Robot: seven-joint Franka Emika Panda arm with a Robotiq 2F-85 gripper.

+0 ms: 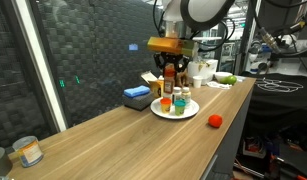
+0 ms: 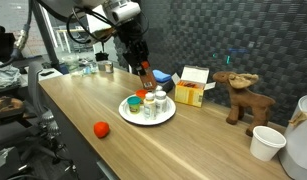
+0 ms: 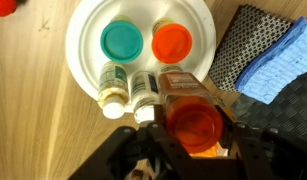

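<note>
My gripper is shut on a bottle with an orange cap; its brownish body hangs upright in exterior view 1. In exterior view 2 the same bottle appears over the far part of the white plate. Whether its base touches the plate is hidden. A teal cup and an orange cup stand on the plate in the wrist view. Beside them are two small white-capped bottles, one left of the other, nearest the held bottle.
A blue cloth lies on a dark box behind the plate. Also near are an open yellow box, a red ball by the table edge, a toy deer and a white cup. Much of the wooden table is clear.
</note>
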